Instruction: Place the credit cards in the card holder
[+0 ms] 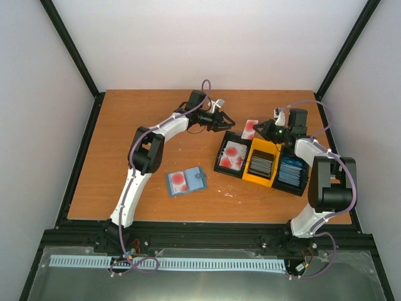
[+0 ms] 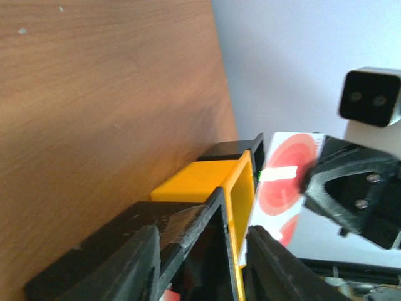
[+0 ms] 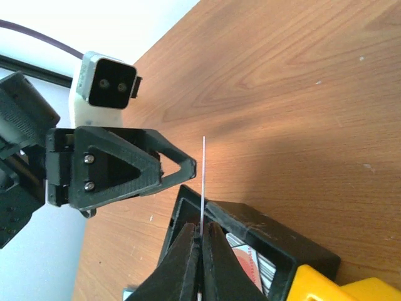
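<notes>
A white card with red circles (image 1: 249, 129) stands up from the fingertips of my right gripper (image 1: 259, 129), which is shut on its edge. Seen edge-on in the right wrist view, the card (image 3: 203, 175) is a thin line rising from the closed fingers. My left gripper (image 1: 232, 123) is part open to the left of the card, apart from it, with nothing between its fingers. The blue card holder (image 1: 197, 179) lies open on the table at the front left, with a red-and-white card (image 1: 178, 182) on its left half.
Beneath the grippers stands a box row: a black box (image 1: 218, 164) with several red-and-white cards, a yellow box (image 1: 255, 180) with dark cards, and a black box (image 1: 290, 187) with blue cards. Free table (image 1: 125, 194) surrounds the holder.
</notes>
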